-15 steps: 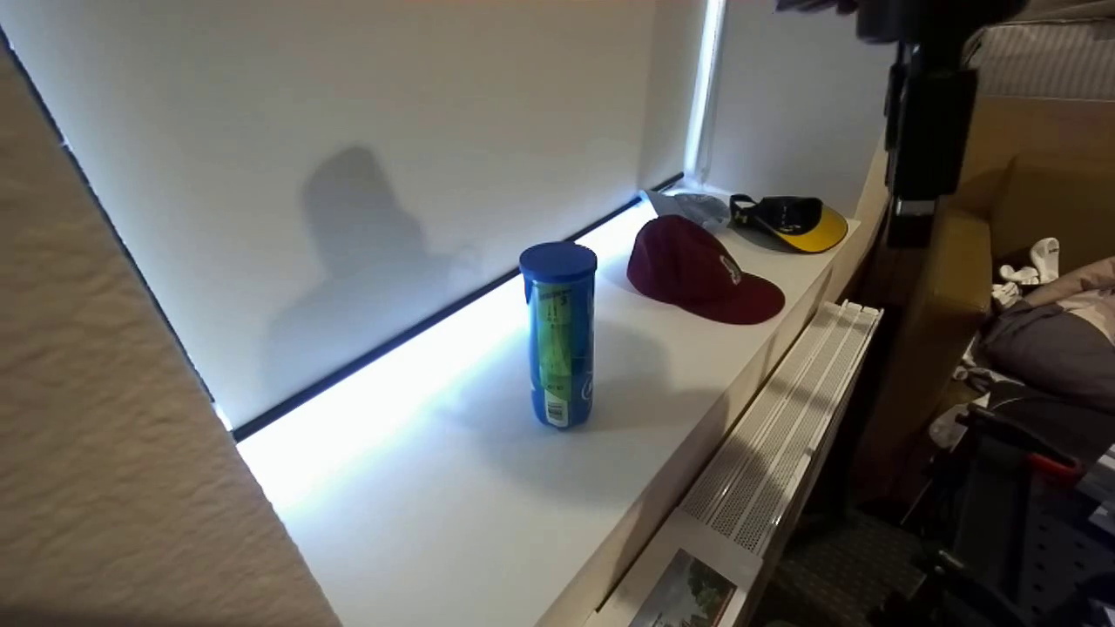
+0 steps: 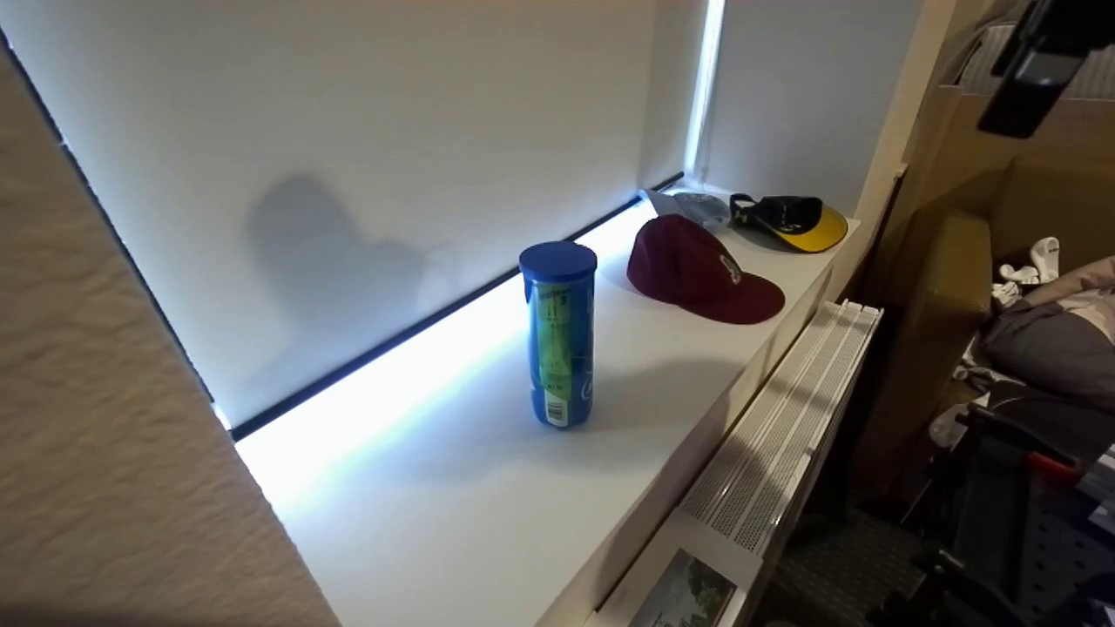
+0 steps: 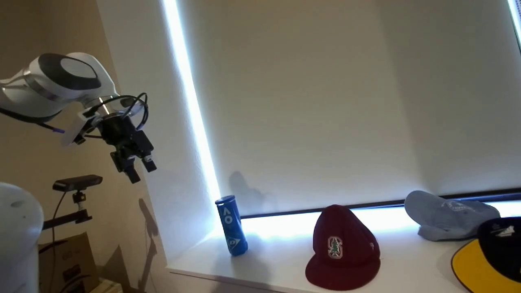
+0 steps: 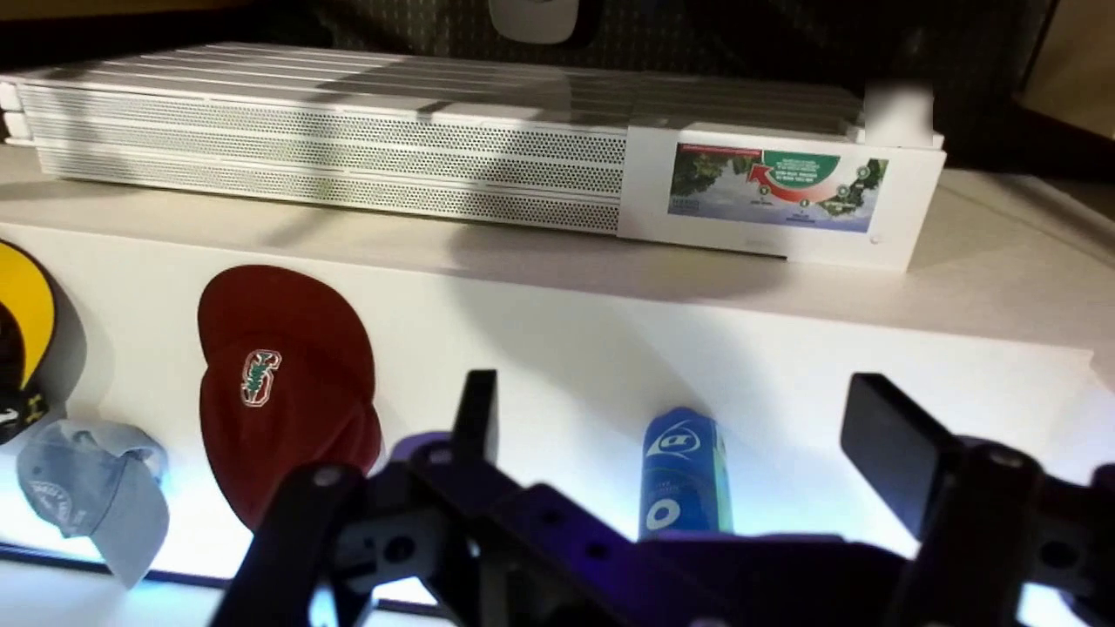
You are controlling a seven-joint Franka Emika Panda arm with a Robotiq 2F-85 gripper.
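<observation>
A blue tennis-ball can (image 2: 559,345) with a green label stands upright on the white windowsill. Farther along the sill lie a maroon cap (image 3: 339,249), a pale blue cap (image 3: 447,215) and a black-and-yellow cap (image 2: 800,221). My gripper (image 3: 141,171) is held up in the air, well above the sill, to the left of the can in exterior view 2. Its two fingers stand wide apart with nothing between them. In the wrist view, the can (image 4: 685,470) shows in the gap between them, its lower part hidden by the gripper's body.
A white vented radiator cover (image 2: 784,428) runs along the sill's front edge. The window blind (image 2: 418,136) rises behind the sill, and a textured wall (image 2: 115,418) closes its near end. Bare sill surrounds the can.
In exterior view 1 the gripper has moved up and to the right and looks more tilted. Its shadow on the blind has shifted left. The can and hats have stayed put.
</observation>
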